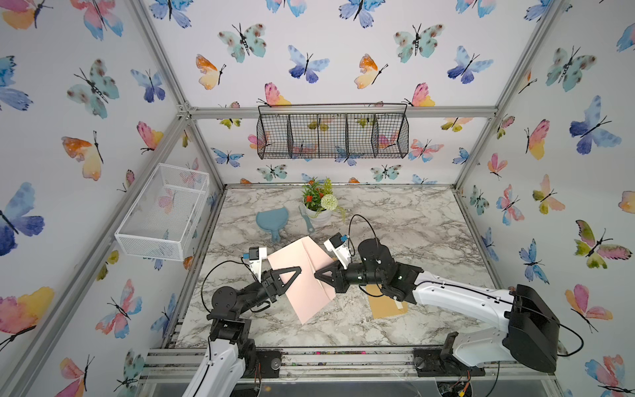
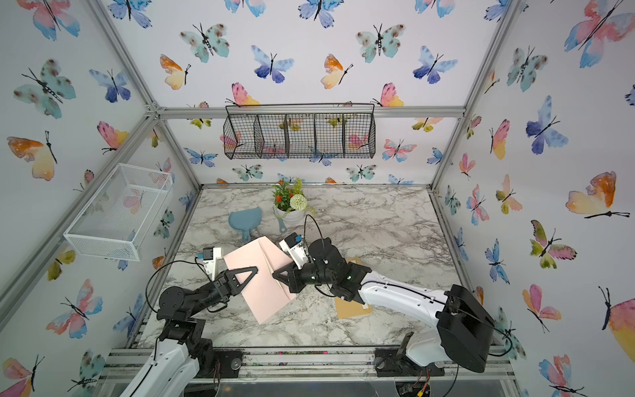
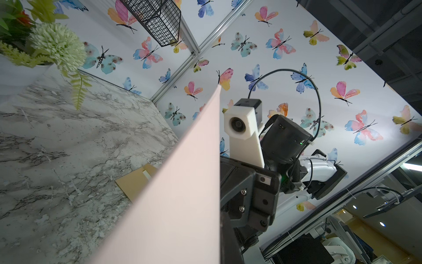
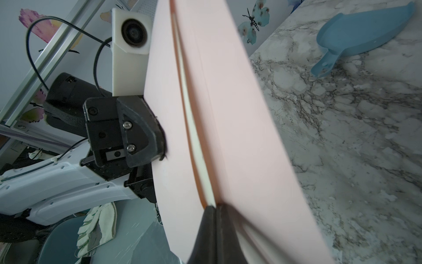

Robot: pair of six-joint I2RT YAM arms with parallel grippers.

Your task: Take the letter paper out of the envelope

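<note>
A pale pink envelope [image 1: 301, 294] hangs tilted above the table between my two arms. My left gripper [image 1: 297, 270] is shut on it, one finger lying across its face. In the right wrist view the envelope [image 4: 246, 145] has a long, narrow opening, where the whitish edge of the letter paper [image 4: 196, 149] shows. My right gripper is shut at the lower end of that opening. The paper's edge runs in between its fingertips, and the envelope creases beside them. Most of the paper is hidden inside. The left wrist view shows the envelope nearly edge-on.
A tan envelope or card [image 1: 387, 304] lies on the table beneath the right arm. Towards the back are a blue dustpan [image 1: 272, 219], a small blue brush [image 1: 307, 221] and a flower pot [image 1: 320, 213]. The table's right rear is clear.
</note>
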